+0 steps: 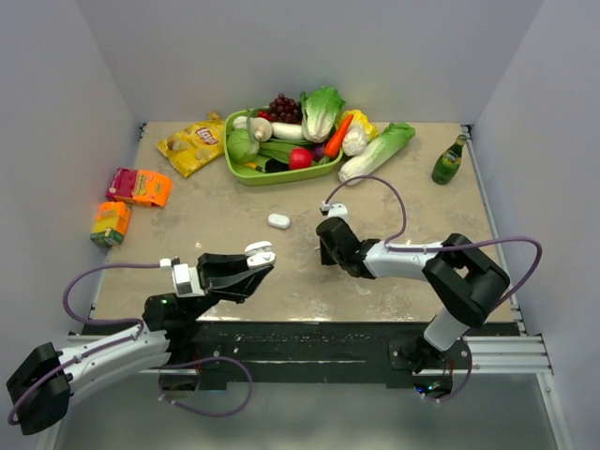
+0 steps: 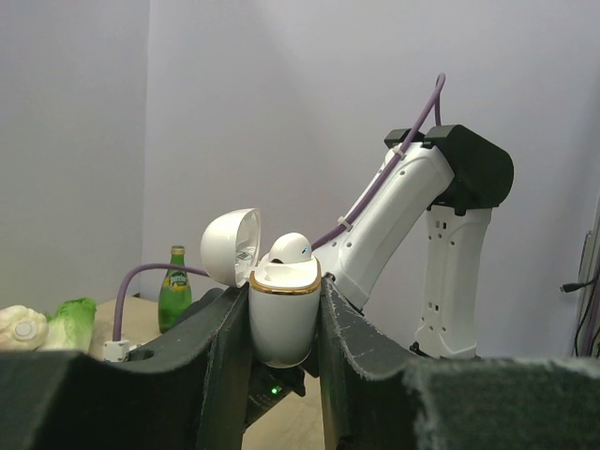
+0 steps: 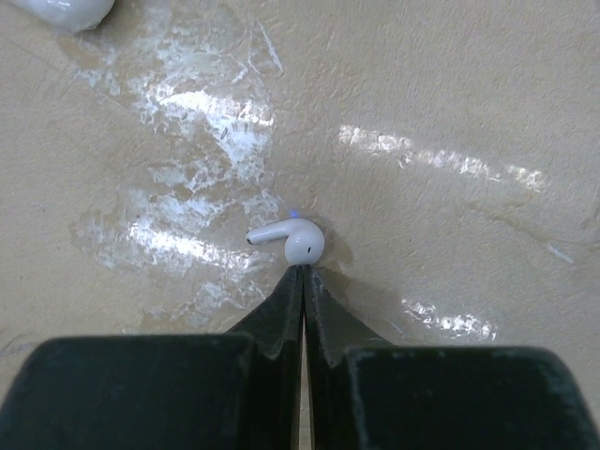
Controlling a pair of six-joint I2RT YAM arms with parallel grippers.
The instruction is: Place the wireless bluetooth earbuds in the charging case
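Observation:
My left gripper is shut on the white charging case (image 2: 283, 323), which it holds upright off the table. The case lid (image 2: 230, 246) hangs open to the left, and one earbud (image 2: 291, 247) sits in the right side of the case. On the table, the loose white earbud (image 3: 304, 242) lies right at the tips of my right gripper. Its stem points left and its head is towards the fingertips. The right fingers are together with nothing between them. In the top view the right gripper (image 1: 327, 260) mostly hides this earbud.
A small white object (image 1: 278, 221) lies left of the right gripper. The green vegetable basket (image 1: 278, 179) stands at the back, with a bottle (image 1: 449, 161) at the right and snack packs (image 1: 139, 187) at the left. Bare table surrounds the loose earbud.

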